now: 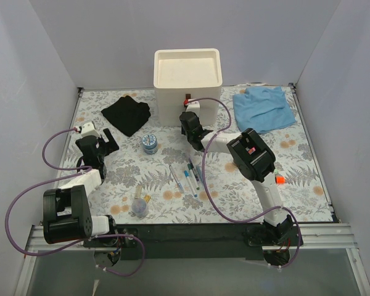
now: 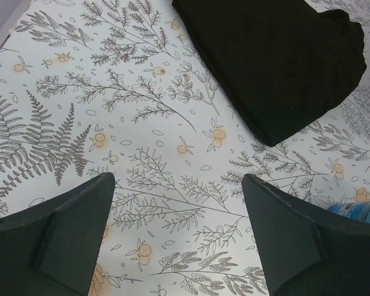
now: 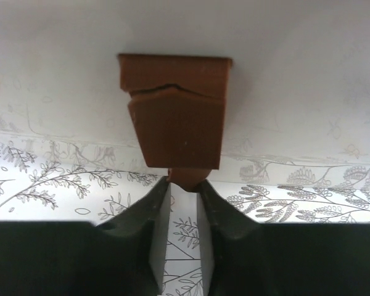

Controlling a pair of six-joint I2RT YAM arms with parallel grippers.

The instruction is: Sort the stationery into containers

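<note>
A white box [image 1: 171, 105] with a tray top stands at the back centre; its brown latch [image 3: 176, 126] fills the middle of the right wrist view. My right gripper is at that latch, its fingertips part open around the latch's lower tab; whether they grip it is unclear. My left gripper is open and empty over the left side of the table. Several pens and markers [image 1: 191, 184] lie near the centre, with a transparent cup [image 1: 139, 206] at the front. A blue round container [image 1: 150, 143] stands left of centre.
A black cloth [image 1: 124, 115] lies at the back left, a blue cloth [image 1: 263, 110] at the back right. An orange object [image 1: 280, 179] is at the right. Bare tablecloth [image 1: 305, 197] shows at the front right.
</note>
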